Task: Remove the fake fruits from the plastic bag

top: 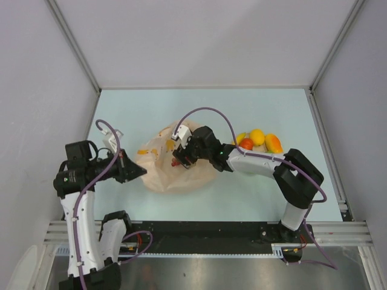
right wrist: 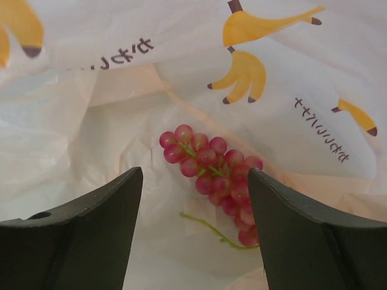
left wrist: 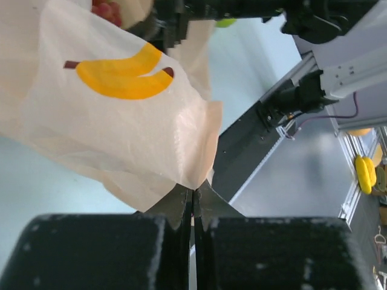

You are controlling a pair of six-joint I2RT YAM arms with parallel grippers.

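Observation:
A pale plastic bag (top: 202, 174) with printed bananas lies spread over the middle of the table. My left gripper is shut on the edge of the bag, pinching its thin film at the left side. Inside the bag lies a bunch of red grapes (right wrist: 221, 175) with a green stem, seen clearly in the right wrist view. My right gripper (top: 182, 163) reaches into the bag, its fingers (right wrist: 109, 217) apart on either side of the view. The grapes show between and beyond the fingertips, the lower end partly behind the right-hand finger.
To the right, partly behind my right forearm, sit other fruits: a lemon (top: 257, 136), an orange-red fruit (top: 246, 144) and a mango (top: 273, 144). The far side of the table (top: 205, 99) is clear.

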